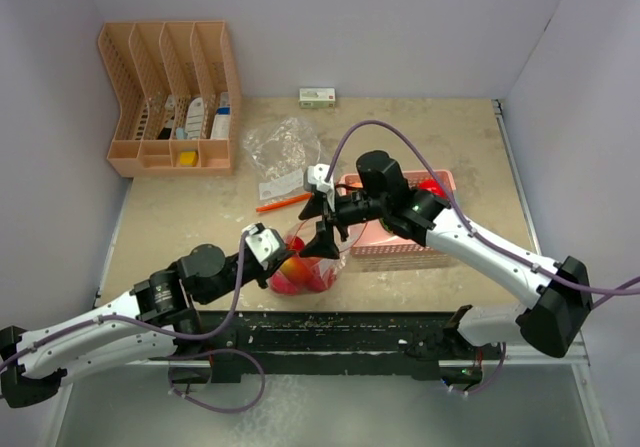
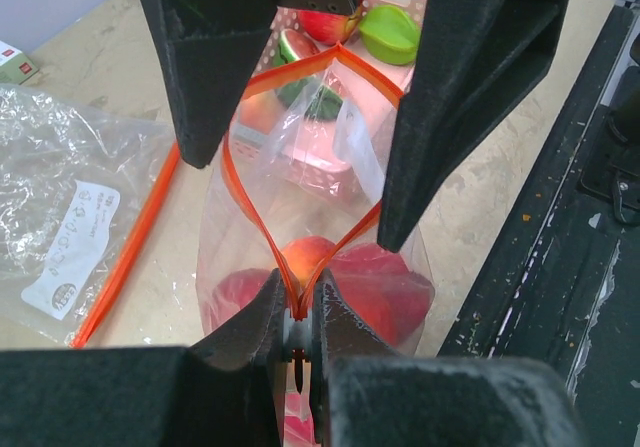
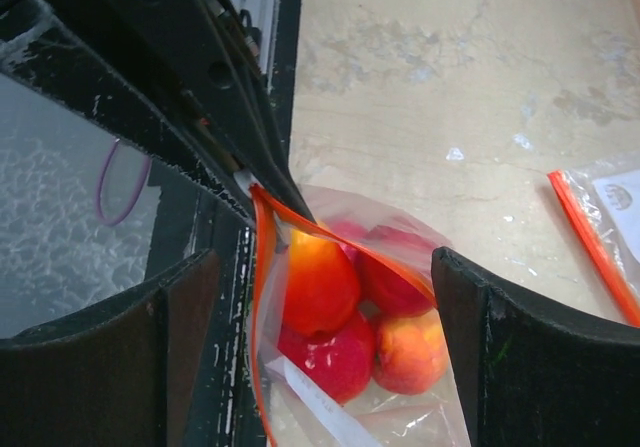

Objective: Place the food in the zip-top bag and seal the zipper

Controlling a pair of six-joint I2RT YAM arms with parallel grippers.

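A clear zip top bag (image 2: 215,267) with an orange zipper edge (image 2: 240,195) holds several red and orange food pieces (image 3: 320,277), seen low inside it. My left gripper is shut on one end of the zipper, where both orange strips run between its fingertips. From there the strips spread apart, leaving the mouth open. My right gripper (image 1: 312,231) stands open over the mouth, its fingers (image 3: 465,317) wide apart to either side of the strips in the right wrist view. Nothing is gripped between them.
Behind the right arm, a pink basket (image 1: 400,259) contains more food, including a green piece (image 2: 390,35). A flat empty bag (image 1: 283,149) with an orange zipper lies farther back. An organizer (image 1: 118,77) stands at the back left, and a small box (image 1: 317,97) against the wall.
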